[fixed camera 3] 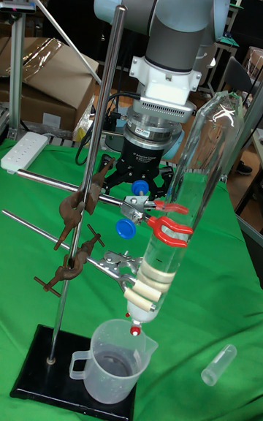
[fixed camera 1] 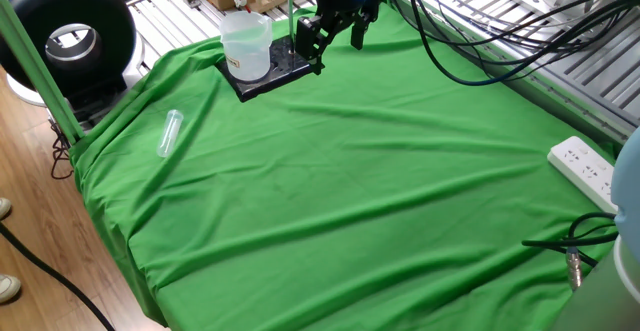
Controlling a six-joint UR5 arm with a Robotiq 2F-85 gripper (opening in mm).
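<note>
My gripper [fixed camera 1: 337, 55] hangs at the back of the green cloth, beside the stand's black base [fixed camera 1: 243, 93]. Its two black fingers are spread, with nothing visible between them; in exterior view 3 it is partly hidden behind the clamps. A clear plastic beaker [fixed camera 3: 115, 368] with a handle stands upright on the base, below the tap of a glass column [fixed camera 3: 169, 253]. Red-tipped clamps [fixed camera 3: 172, 232] hold that column upright alongside the metal rod [fixed camera 3: 93, 164]. Apart from these, a small clear tube [fixed camera 1: 170, 133] lies on the cloth.
A white power strip [fixed camera 1: 583, 171] rests at the cloth's right edge, with a dark cable near it. Black cables [fixed camera 1: 500, 46] loop over the back right. The middle of the green cloth [fixed camera 1: 350, 191] is wrinkled but clear.
</note>
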